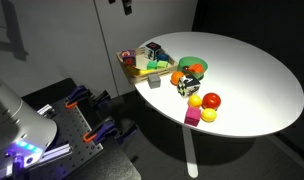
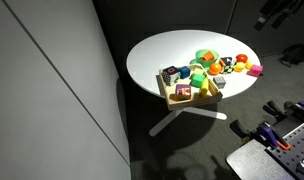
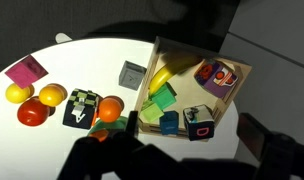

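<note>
High above the table hangs my gripper. Its two dark fingers (image 3: 254, 134) stand wide apart in the wrist view, with nothing held between them. Beneath it lies a shallow wooden box (image 3: 144, 98). Inside are a yellow piece (image 3: 173, 70), green blocks (image 3: 163, 96), a blue block (image 3: 169, 122), a white-edged dark cube (image 3: 199, 121) and a red and purple cube (image 3: 216, 76). Outside the box, a grey block (image 3: 131, 75) sits beside it. A checkered cube (image 3: 80, 107) and an orange ball (image 3: 110, 109) are farther right.
A green bowl (image 1: 193, 65) with something orange in it stands behind the checkered cube. A red ball (image 1: 212, 100), yellow balls (image 1: 209, 115) and a pink cube (image 1: 193, 116) lie near the table's front edge. Much of the white table (image 1: 257, 80) is bare.
</note>
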